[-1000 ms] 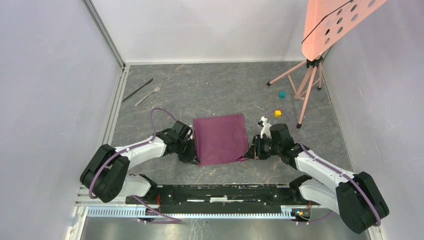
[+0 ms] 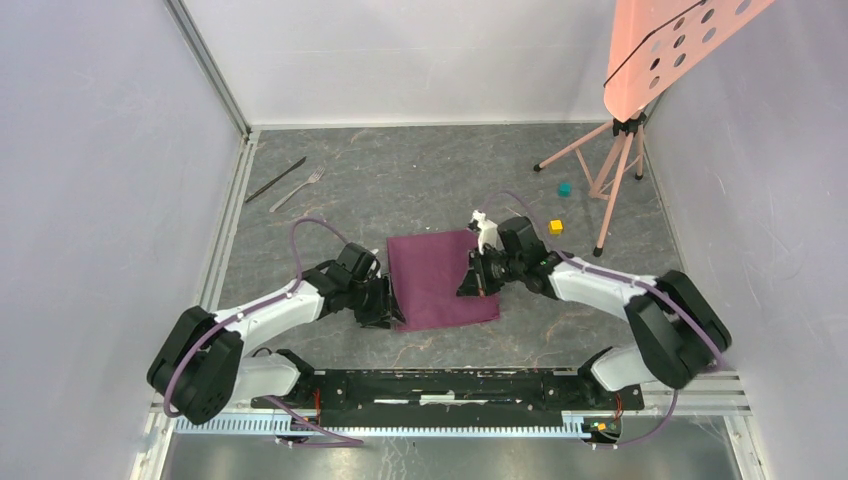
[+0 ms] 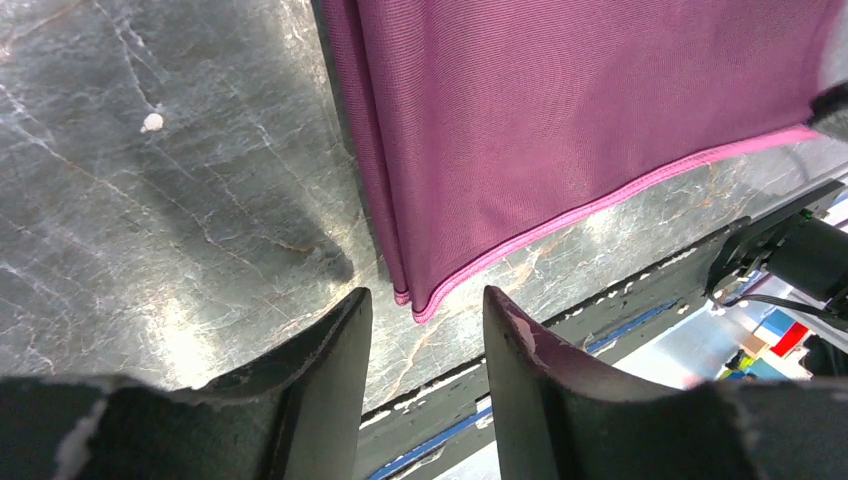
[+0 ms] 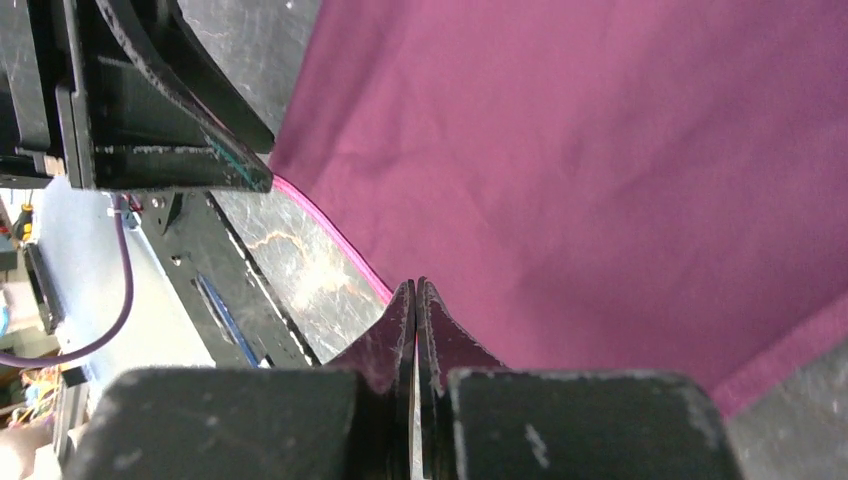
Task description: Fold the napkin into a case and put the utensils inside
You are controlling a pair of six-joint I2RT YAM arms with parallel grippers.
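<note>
The folded purple napkin [image 2: 432, 275] lies on the grey table between my two arms. My left gripper is open at its near left corner, whose layered tip shows just beyond and between the fingertips. Over the napkin's right part, my right gripper is shut with nothing visible between its fingers; plain cloth [image 4: 600, 200] spreads beyond its tips. In the top view the right arm covers some of the napkin's right side. A knife [image 2: 275, 180] and a fork [image 2: 298, 188] lie apart from it at the table's far left.
A teal cube [image 2: 565, 189] and a yellow cube [image 2: 556, 227] sit on the right, near a pink tripod [image 2: 612, 165]. Bare table surrounds the napkin's far side. A black rail [image 2: 450, 385] runs along the near edge.
My right gripper has shut from open and moved left and away from the near edge, across the cloth, leaving the near right corner behind. Its fingers missed the napkin at that corner and came together with no cloth between them.
</note>
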